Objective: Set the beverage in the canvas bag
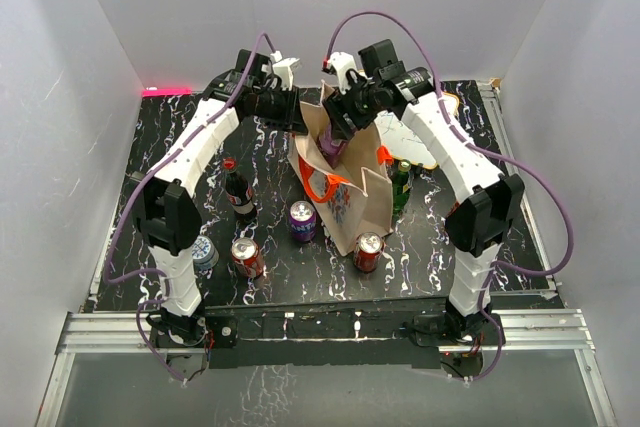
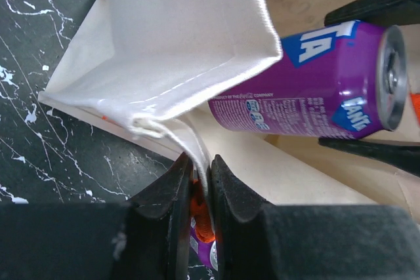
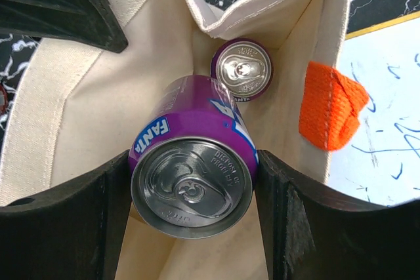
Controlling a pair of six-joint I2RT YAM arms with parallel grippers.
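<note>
The beige canvas bag (image 1: 360, 212) with orange handles stands open mid-table. My left gripper is shut on the bag's rim. My right gripper holds a purple Fanta can (image 3: 190, 122) inside the bag's opening, its top facing the right wrist camera. A second purple can (image 3: 241, 67) lies deeper in the bag. The held can also shows in the left wrist view (image 2: 308, 83).
Outside the bag stand a cola bottle (image 1: 240, 192), red cans (image 1: 247, 257), another purple can (image 1: 302, 221) and a green bottle (image 1: 401, 187). A whiteboard (image 3: 374, 162) lies behind the bag.
</note>
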